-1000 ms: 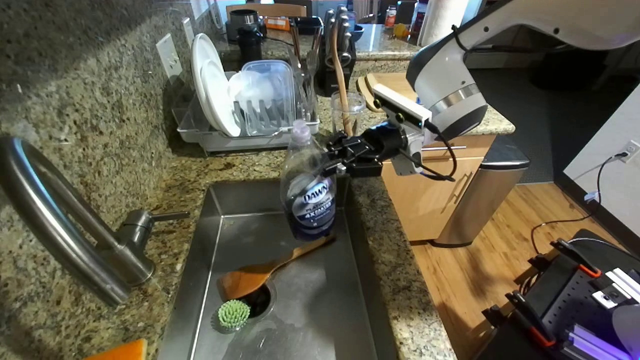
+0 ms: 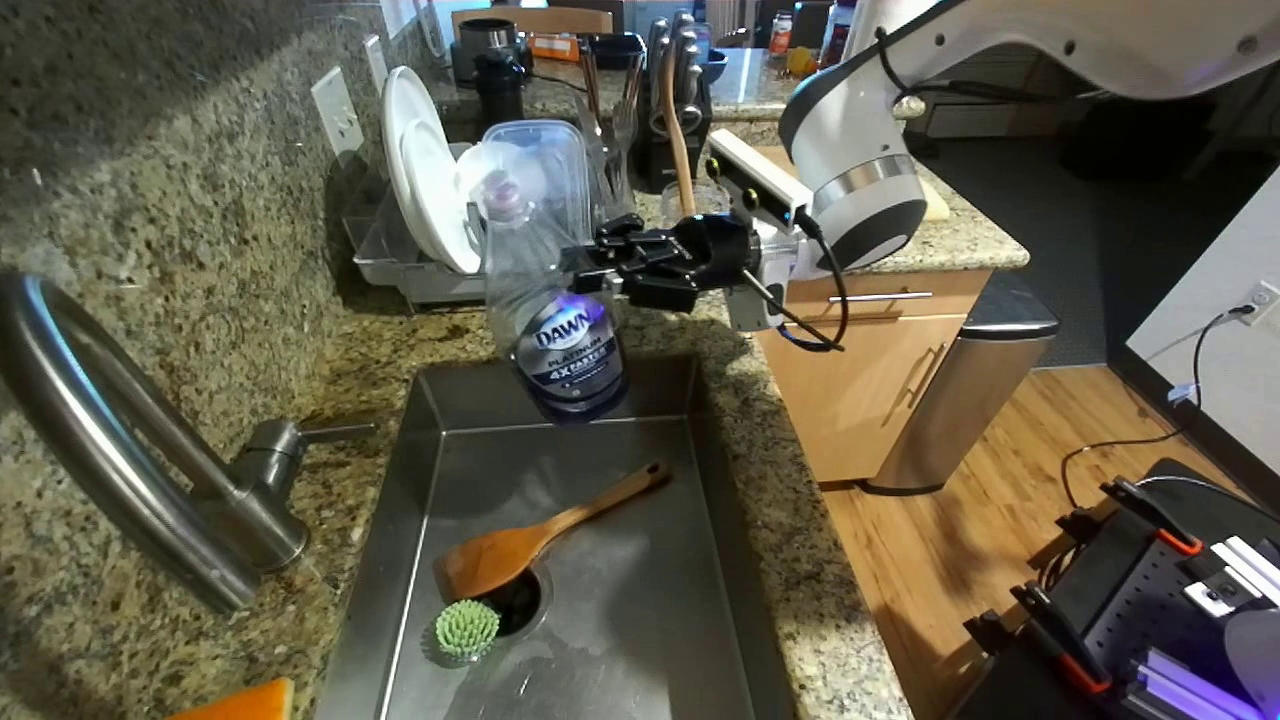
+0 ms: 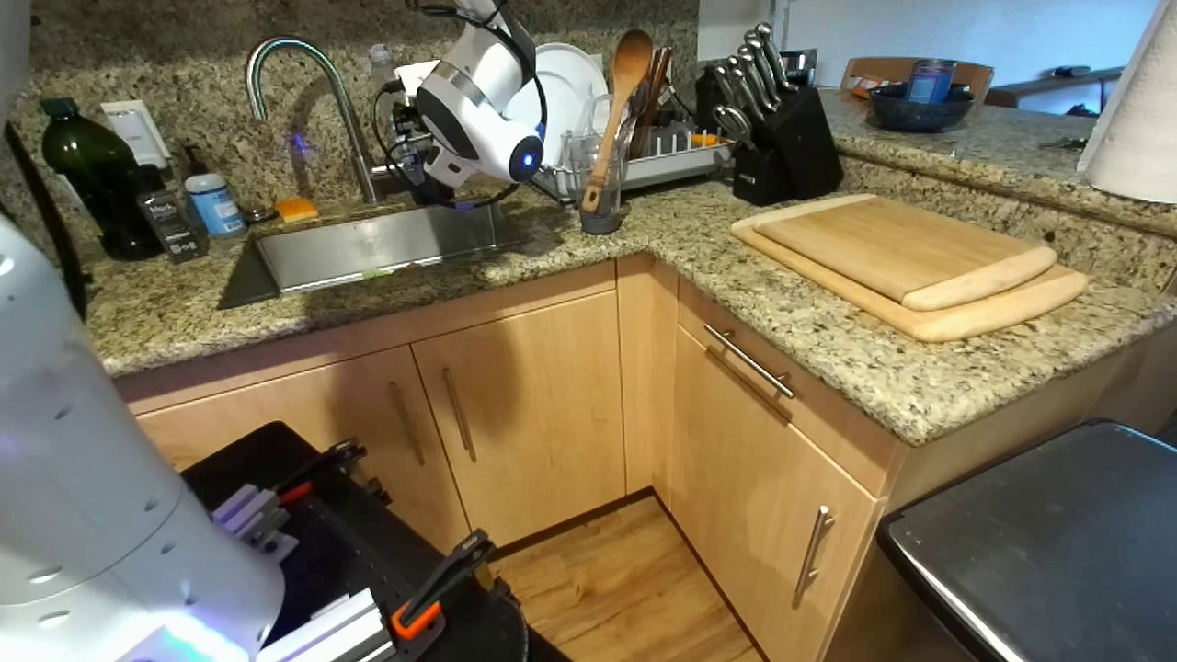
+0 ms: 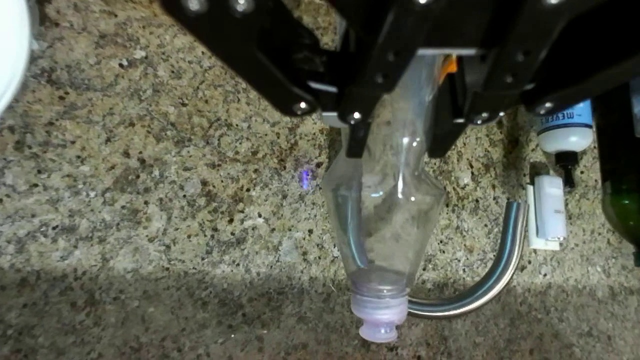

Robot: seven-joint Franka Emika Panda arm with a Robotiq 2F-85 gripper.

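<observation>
A clear Dawn dish soap bottle [image 2: 564,348] with a pale purple cap hangs nearly upright above the far end of the sink. My gripper [image 2: 582,266] is shut on its narrow middle from the right side. In the wrist view the gripper has a finger on each side of the bottle [image 4: 387,210], whose cap points to the bottom of the frame. Dark liquid fills only the lower part, around the label. In exterior view 2 the arm hides both the bottle and the fingers.
A wooden spatula [image 2: 540,528] and a green brush [image 2: 465,629] lie in the sink [image 2: 636,600]. The faucet [image 2: 132,444] arches at left. Behind the bottle stands a dish rack [image 2: 438,284] with plates; a cup [image 3: 601,210] holding a wooden spoon sits on the counter.
The bottle and my gripper have moved left and up. The grip on the bottle is kept; the sink's contents are unmoved.
</observation>
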